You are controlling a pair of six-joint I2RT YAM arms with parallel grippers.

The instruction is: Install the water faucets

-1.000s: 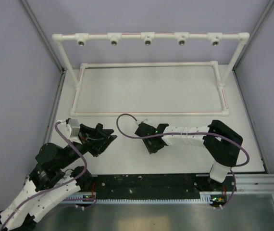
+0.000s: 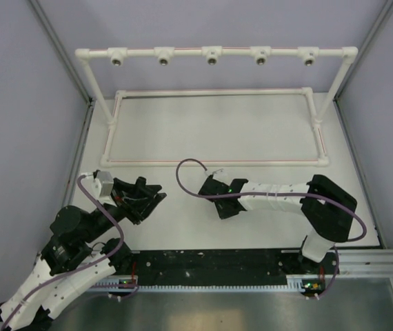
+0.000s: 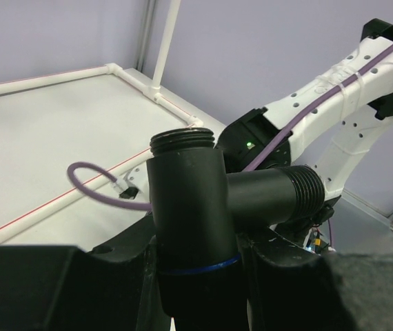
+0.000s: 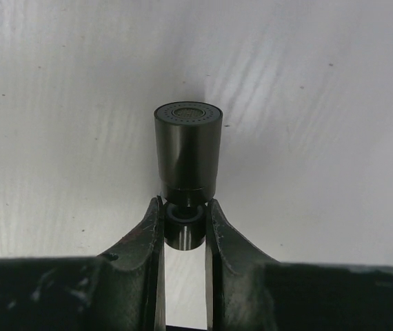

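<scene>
My left gripper is shut on a black faucet [image 3: 188,200], which stands upright with a threaded top, a threaded side branch and a blue ring low on its body. From above, this gripper [image 2: 141,200] hangs at the left, over the front of the board. The right gripper is low over the white surface, its fingers part open on either side of a second black faucet [image 4: 188,148], perforated outlet facing the camera. Whether the fingers grip it cannot be told. Along the raised white pipe [image 2: 188,52] sit several fittings [image 2: 212,54] opening to the front.
A lower white pipe frame [image 2: 214,163] rests on the board, close behind the right hand. Purple cables [image 2: 286,196] loop along both arms. Grey walls [image 2: 17,124] close in the sides. Between the two grippers the board [image 2: 176,224] is bare.
The right arm has shifted a little to the right, its hand and cable moving with it. The left arm stays where it was.
</scene>
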